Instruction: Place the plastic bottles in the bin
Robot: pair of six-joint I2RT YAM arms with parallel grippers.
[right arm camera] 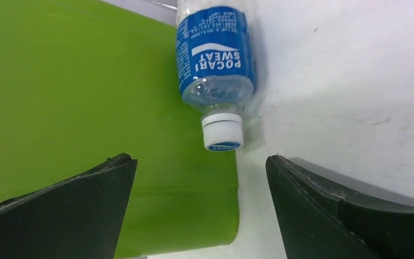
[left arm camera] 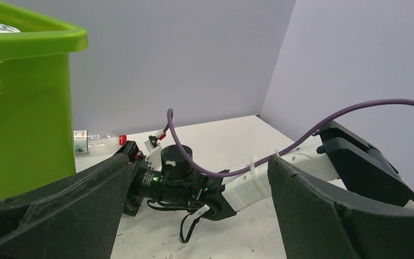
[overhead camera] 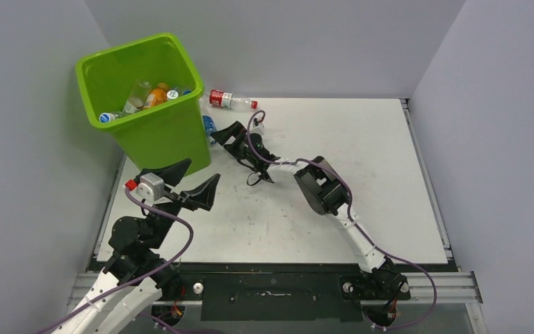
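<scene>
Against the right side of the green bin [overhead camera: 167, 142] lies a clear bottle with a blue label [right arm camera: 215, 51], its white cap pointing toward my right gripper. That gripper is open beside the cap end, its fingers apart with nothing between them. A clear bottle with a red label and red cap [overhead camera: 233, 101] lies behind, by the table's back edge. Inside the bin are several bottles, among them an orange one [overhead camera: 156, 96]. My left gripper [overhead camera: 196, 182] hangs open and empty in front of the bin.
The right arm [overhead camera: 320, 182] stretches across the middle of the table. Bare table [overhead camera: 361, 132] lies to its right and at the front. Grey walls [overhead camera: 306, 42] enclose the back and sides.
</scene>
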